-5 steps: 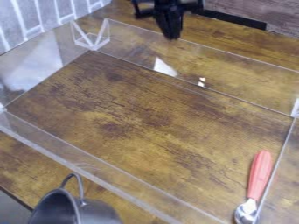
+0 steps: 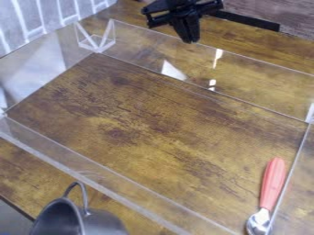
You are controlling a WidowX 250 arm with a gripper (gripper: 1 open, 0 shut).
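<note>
The black gripper (image 2: pixel 186 26) hangs at the top of the view, above the far part of a clear-walled enclosure; whether its fingers are open or shut is hard to tell. A scoop with a pink handle (image 2: pixel 274 181) lies at the right of the wooden floor inside the enclosure. A grey metal pot (image 2: pixel 76 222) with a handle stands at the bottom left, outside the clear walls.
Clear plastic walls (image 2: pixel 86 170) surround the bare middle of the wooden floor. A white grid-like panel (image 2: pixel 37 18) is at the top left, and a dark board (image 2: pixel 263 14) runs along the back right.
The gripper has come a little lower in the view and to the right since about a second ago. The scoop and pot have not moved.
</note>
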